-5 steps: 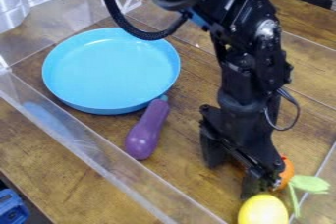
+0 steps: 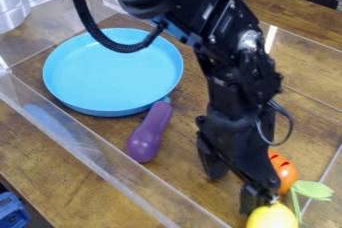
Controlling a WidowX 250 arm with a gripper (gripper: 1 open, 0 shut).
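My black gripper is low on the wooden table at the right, beside an orange toy carrot with green leaves and just above a yellow object at the bottom edge. The arm partly covers the carrot. Whether the fingers are open or shut on something is not clear. A purple eggplant lies left of the gripper, apart from it. A light blue plate sits at the upper left.
Clear plastic walls or strips cross the left and right of the workspace. A blue object is at the lower left corner. Bare wood shows left of the eggplant.
The arm and gripper have shifted very slightly, staying low by the carrot and the yellow object. The plate and eggplant have not moved.
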